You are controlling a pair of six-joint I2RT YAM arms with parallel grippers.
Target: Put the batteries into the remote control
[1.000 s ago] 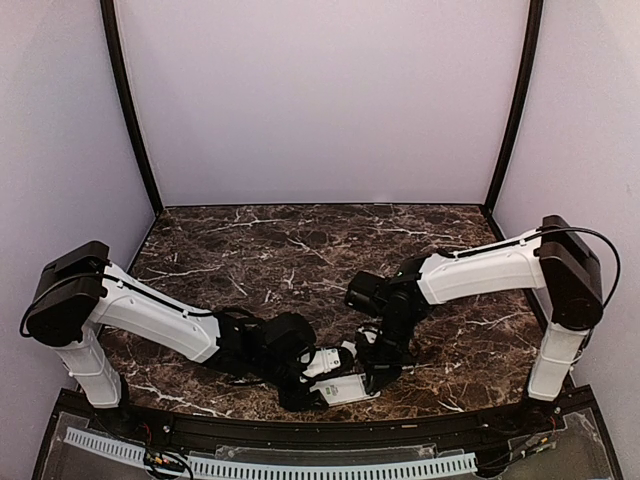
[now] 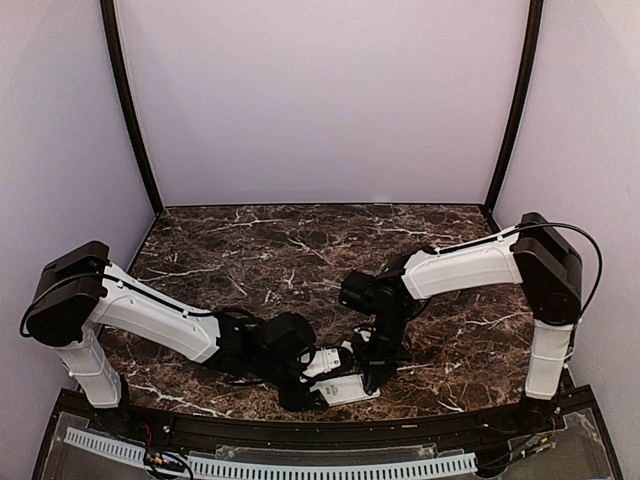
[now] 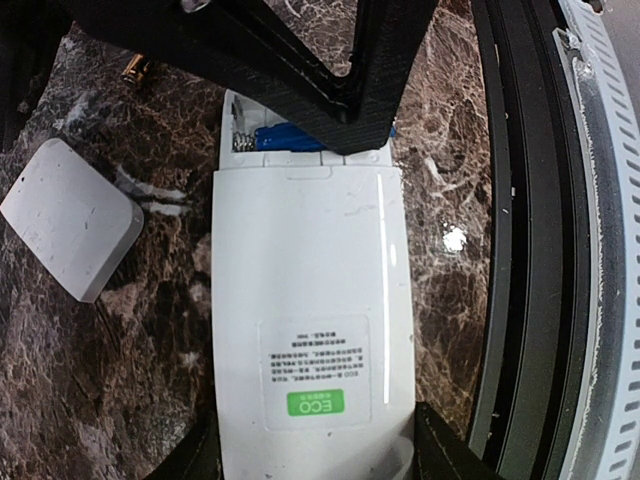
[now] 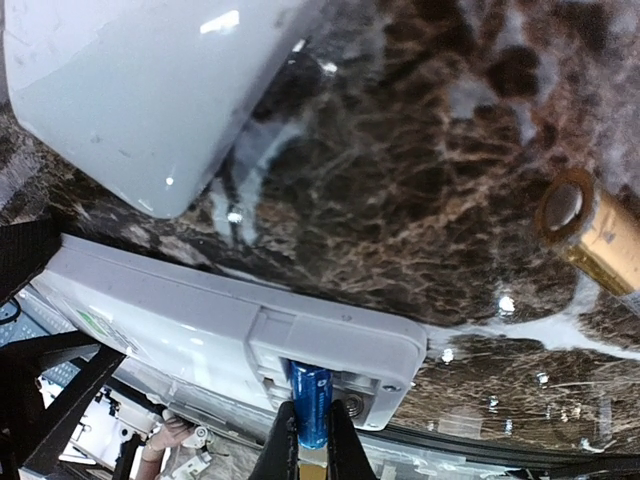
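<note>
The white remote control (image 3: pixel 310 250) lies back side up at the table's front, its battery compartment (image 3: pixel 242 112) uncovered at the far end. My left gripper is shut on the remote, one finger along each side. Inside the compartment, by the spring, is a blue battery (image 4: pixel 311 385). One of its ends is in the slot, and my right gripper is shut on the other. The right fingers partly hide the battery in the left wrist view. A loose gold-ended battery (image 4: pixel 607 238) rests on the table. Beside the remote sits a white cover piece (image 3: pixel 72 220).
A dark rail (image 3: pixel 535 240) and a white slotted strip (image 2: pixel 330 468) run along the front edge, close to the remote. Behind both arms the marble tabletop (image 2: pixel 320 235) is clear.
My right arm's elbow has swung inward and its wrist has tilted a little. The left arm and remote have stayed still.
</note>
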